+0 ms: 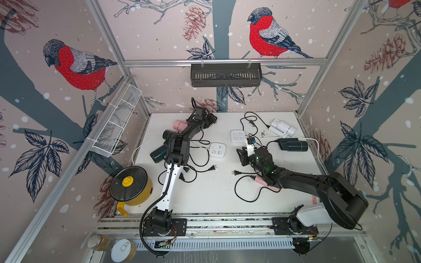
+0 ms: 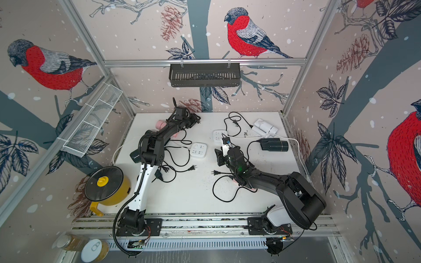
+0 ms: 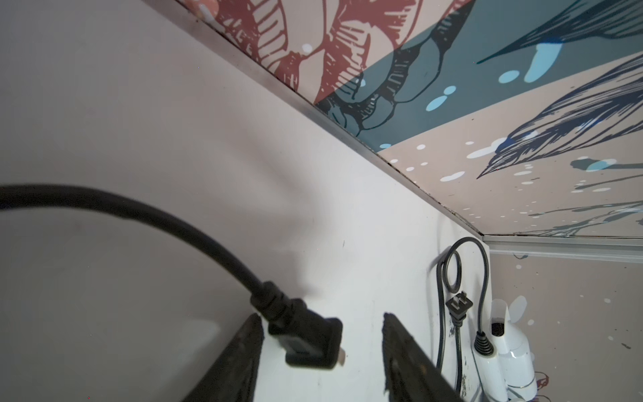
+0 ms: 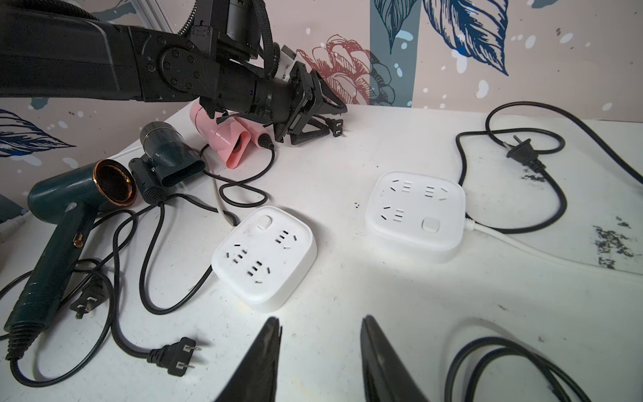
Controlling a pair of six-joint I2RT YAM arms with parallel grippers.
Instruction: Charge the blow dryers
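My left gripper is open at the back left of the table, its fingers either side of a black plug on a cable, apparently not closed on it. My right gripper hovers over the middle right; its fingertips show apart at the bottom of its wrist view, and whether anything is held lower down is hidden. Two white power strips lie mid-table. Green dryers and a pink dryer lie at left, a white dryer and dark dryer at right.
A yellow pot stands at the front left, a wire rack hangs on the left, and a grey basket on the back wall. Cables and plugs are spread over the table; a pink item lies under my right arm.
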